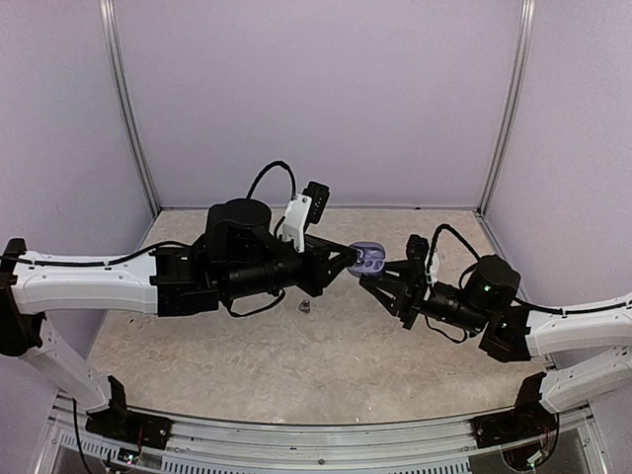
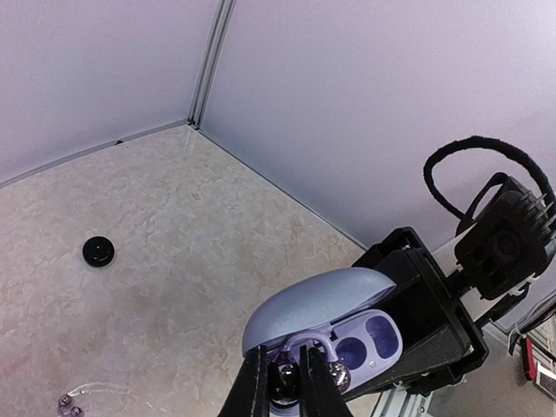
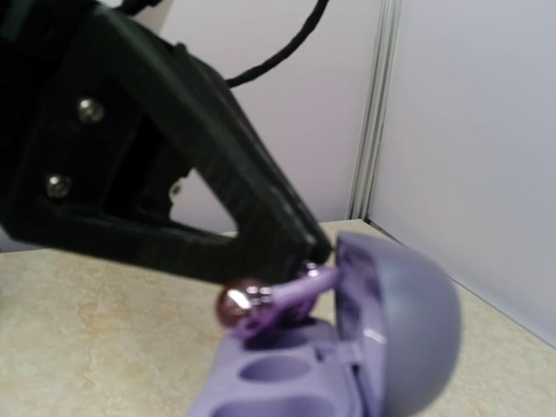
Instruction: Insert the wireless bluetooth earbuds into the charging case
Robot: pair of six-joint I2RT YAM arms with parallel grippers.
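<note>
The purple charging case [image 1: 368,259], lid open, is held up over the table by my right gripper [image 1: 379,280], which is shut on it. My left gripper is shut on a purple earbud [image 3: 243,302] with a shiny round end. In the right wrist view, this earbud lies at a slant just above the case's wells [image 3: 275,369], close to the open lid [image 3: 417,321]; whether it touches them cannot be told. The left fingers partly hide it and one end of the case. A second earbud [image 1: 304,306] rests on the table below the left gripper.
A small black disc [image 2: 98,251] lies on the table in the left wrist view. Most of the tabletop [image 1: 267,365] is bare. Both grippers nearly meet at the case, leaving little room between them.
</note>
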